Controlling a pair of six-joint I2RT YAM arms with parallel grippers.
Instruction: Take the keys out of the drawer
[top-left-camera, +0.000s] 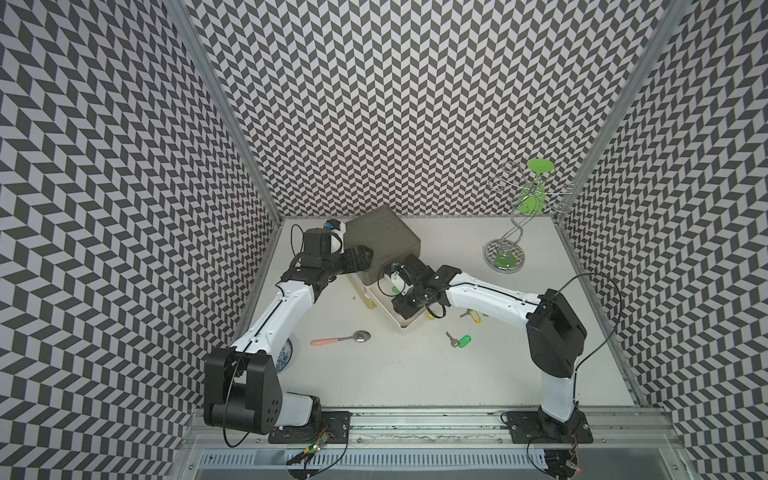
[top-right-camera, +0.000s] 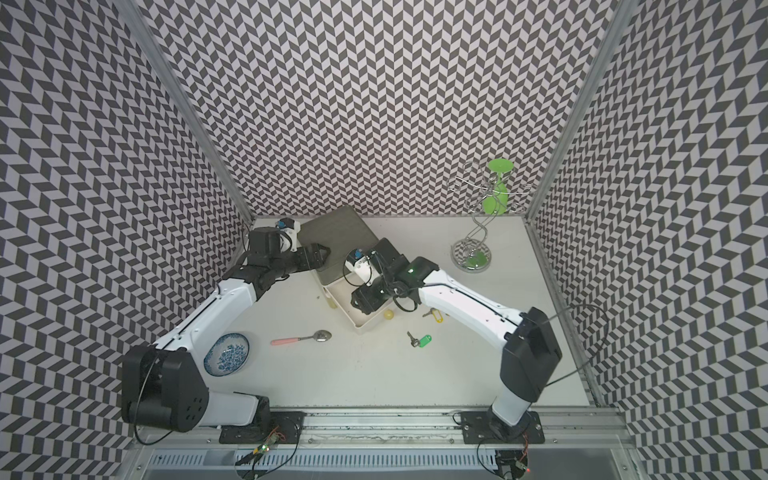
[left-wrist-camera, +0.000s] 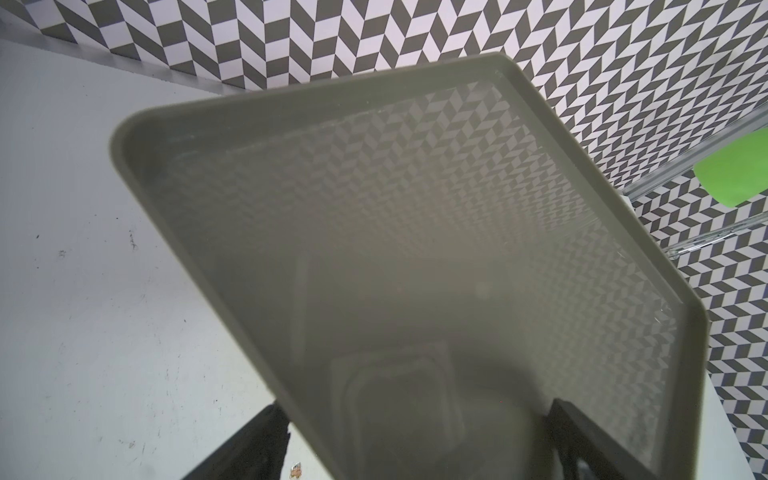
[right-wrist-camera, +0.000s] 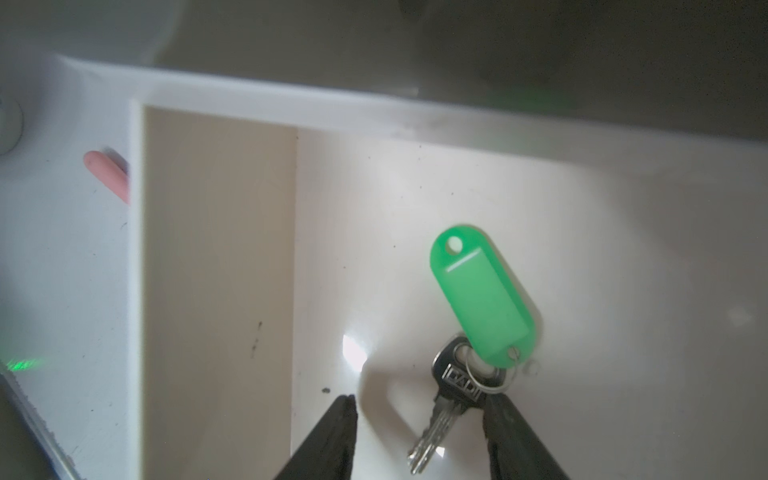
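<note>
Inside the pulled-out cream drawer (right-wrist-camera: 216, 280), a key (right-wrist-camera: 449, 392) with a green tag (right-wrist-camera: 484, 300) lies flat on the bottom. My right gripper is part open over it; the key is between the fingers in view, its tag lying beyond them. On the table lie another key with a green tag (top-right-camera: 425, 341) and a yellow-tagged key (top-right-camera: 437, 316), to the right of the drawer. My left gripper stands at the grey drawer unit (left-wrist-camera: 448, 240), its fingers spread to either side of the unit's near part.
A spoon with a pink handle (top-right-camera: 285, 341) lies in front of the drawer. At the left is a blue patterned bowl (top-right-camera: 226, 355). The wire stand with green parts (top-right-camera: 472, 254) is at the back right. The front middle table is clear.
</note>
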